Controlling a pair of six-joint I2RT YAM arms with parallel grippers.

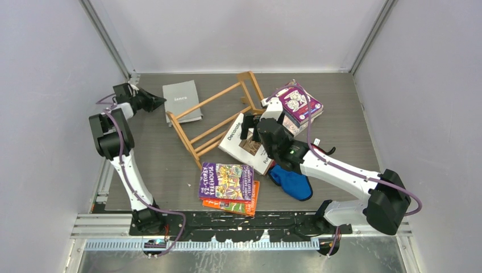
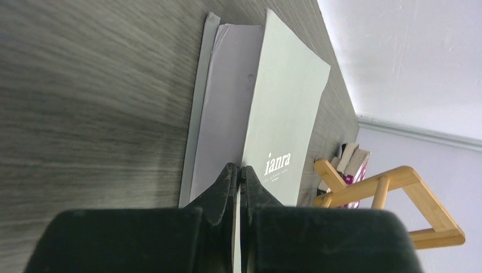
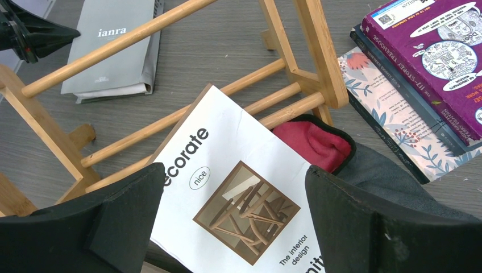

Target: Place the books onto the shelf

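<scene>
A grey book (image 1: 181,96) lies at the back left beside the wooden rack (image 1: 210,101). My left gripper (image 1: 161,101) is at its left side; in the left wrist view the closed fingertips (image 2: 250,190) are at the book's edge, with its cover pinched between them. My right gripper stands open over the white "Decorate" book (image 3: 236,136). A stack with a purple book (image 1: 298,102) is at the back right. A purple treehouse book (image 1: 226,179) lies on an orange book (image 1: 230,207) at the front.
A blue pouch (image 1: 293,182) lies front right, partly under my right arm. Bare table shows at the front left and at the far right. Walls enclose the back and both sides.
</scene>
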